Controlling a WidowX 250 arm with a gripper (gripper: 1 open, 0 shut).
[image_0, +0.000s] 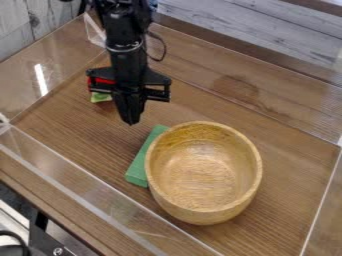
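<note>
The black robot arm's gripper (128, 110) hangs over the left part of the wooden table, shut, with nothing visible between its fingers. Behind it, a small red and green object (99, 92) is partly hidden by the arm. To the lower right, a wide tan bowl (203, 175) stands with a green flat piece (144, 159) beside its left, partly under or behind it.
The table (261, 90) is clear at the back right and to the right of the bowl. A pale edge runs along the left and front left of the table, with dark cables at the lower left corner.
</note>
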